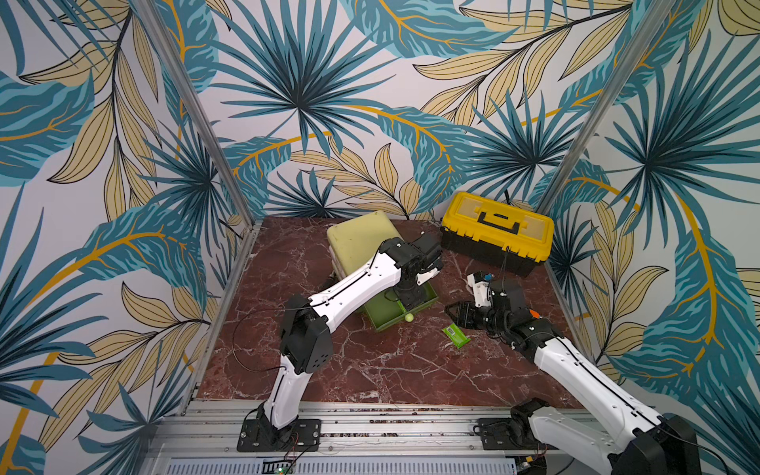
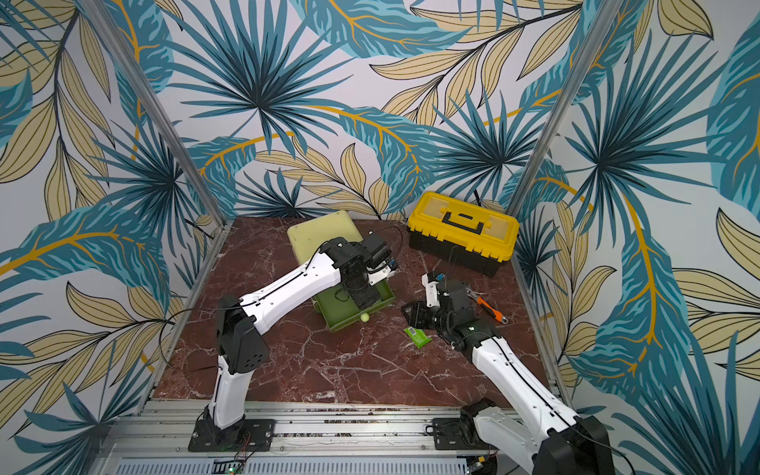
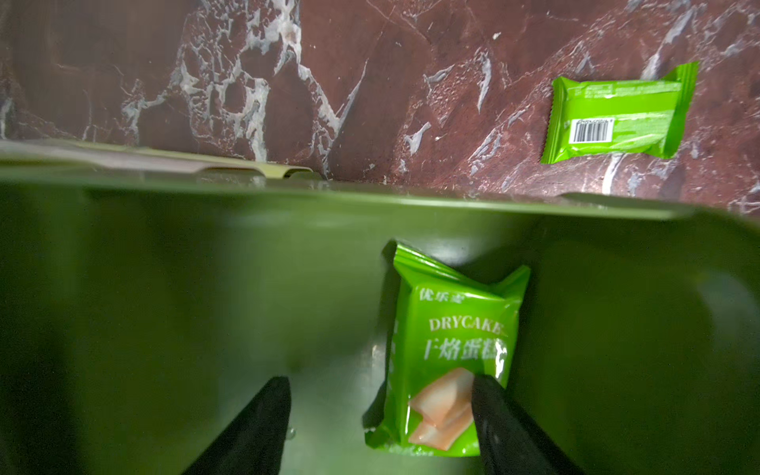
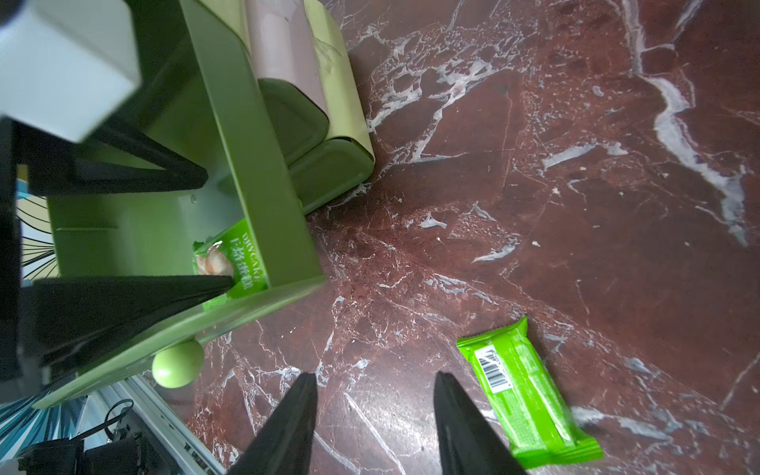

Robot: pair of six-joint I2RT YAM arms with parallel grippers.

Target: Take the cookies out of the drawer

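Note:
A green DRYCAKE cookie packet [image 3: 447, 340] lies inside the open green drawer [image 3: 198, 301]. My left gripper is open over it, one fingertip overlapping the packet in the left wrist view. A second green packet [image 4: 529, 392] lies on the table outside the drawer, near my right gripper, which stands open with nothing between its fingers. The drawer's round knob [image 4: 177, 364] is on its front.
The pale yellow-green cabinet [image 1: 356, 229] stands behind the drawer. A yellow toolbox [image 1: 497, 225] sits at the back right, and an orange tool [image 2: 494, 311] lies beside the right arm. Marble table is clear at left [image 1: 253, 332].

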